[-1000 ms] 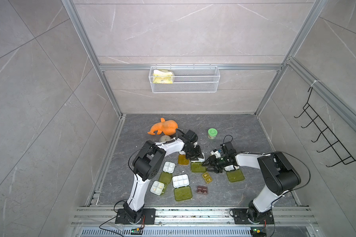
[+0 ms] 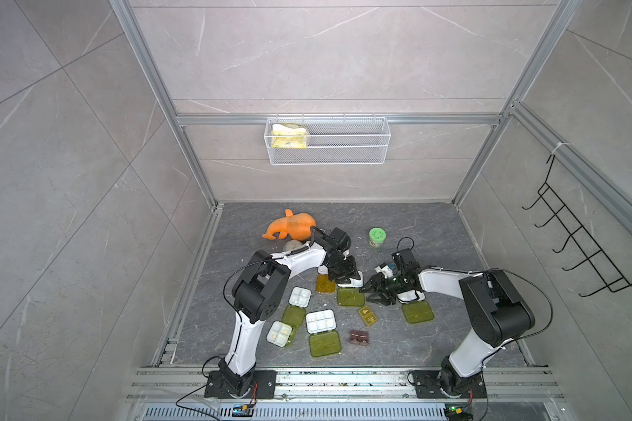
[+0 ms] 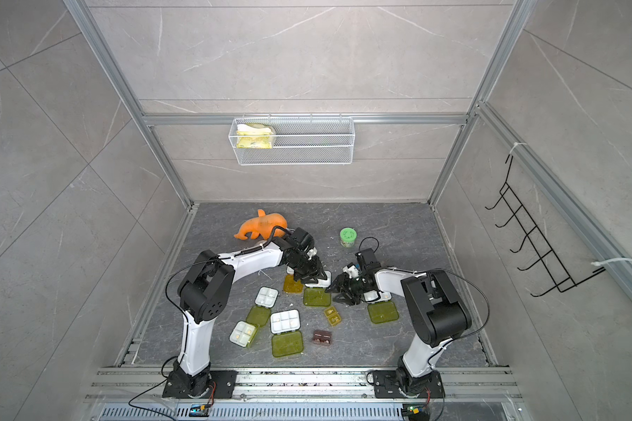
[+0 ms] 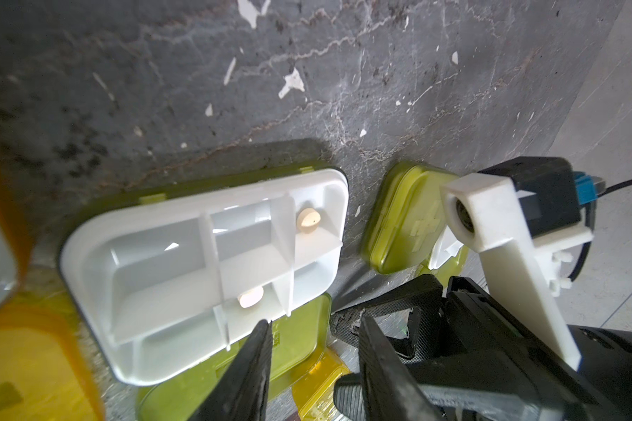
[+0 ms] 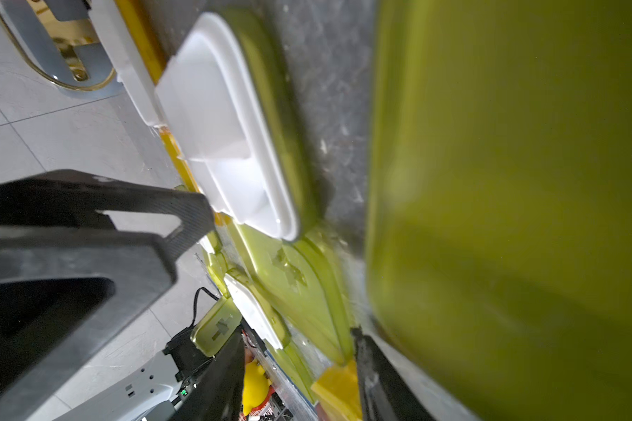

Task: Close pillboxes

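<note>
Open pillboxes with white compartment trays and olive or orange lids lie across the table. The central olive pillbox (image 4: 154, 280) holds pills. My left gripper hovers over its front edge, open and empty. My right gripper is low just to its right, part open, beside that box's olive lid (image 5: 281, 273), with nothing visibly held. An orange pillbox (image 2: 325, 283) lies to the left; another olive pillbox (image 2: 417, 312) is partly under the right arm. More open boxes (image 2: 321, 321) lie in front, with a small yellow box (image 2: 368, 315).
An orange plush toy (image 2: 293, 226) and green-lidded jar (image 2: 377, 237) stand at the back. A brown box (image 2: 359, 337) lies at the front. The back right of the table is mostly clear. The two grippers are close together at the centre.
Both arms have shifted only slightly; the right gripper sits a little higher in the top left view than a second ago. The pillboxes look nearly unchanged.
</note>
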